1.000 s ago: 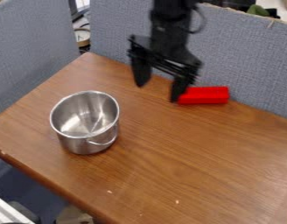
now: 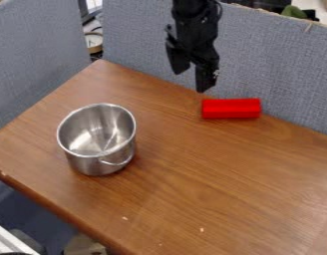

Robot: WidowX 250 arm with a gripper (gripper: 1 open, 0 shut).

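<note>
The black gripper (image 2: 193, 72) hangs high at the back of the table, open, above and a little left of a red rectangular block lying flat on the wooden table (image 2: 206, 179). A steel pot (image 2: 96, 138) with a handle stands upright at the left of the table.
Grey padded walls (image 2: 286, 70) line the back and left sides of the table. The middle, front and right of the tabletop are clear.
The gripper has risen and moved back, away from just left of the red block, and now looks narrower in view. The pot and block have not moved.
</note>
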